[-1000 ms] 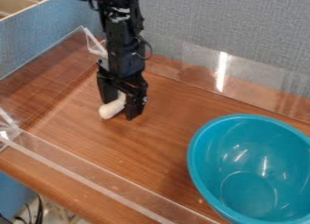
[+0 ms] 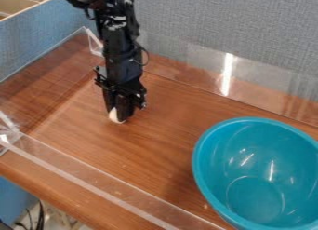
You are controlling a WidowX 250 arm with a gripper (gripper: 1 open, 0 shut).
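Note:
The black gripper (image 2: 122, 100) reaches down to the wooden table (image 2: 118, 159) at the upper left of the camera view, shut on a small white object (image 2: 115, 115). Most of that object is hidden by the fingers; only its pale lower end shows just beneath them.
A large teal bowl (image 2: 258, 178) stands at the right front of the table. Clear plastic walls run along the table's edges, with a grey textured panel (image 2: 230, 24) behind. The middle of the table is bare. Cables lie below the table at the bottom left.
The gripper has shifted slightly left and up in the view. The white object, which showed more fully earlier, is now mostly hidden within the fingers.

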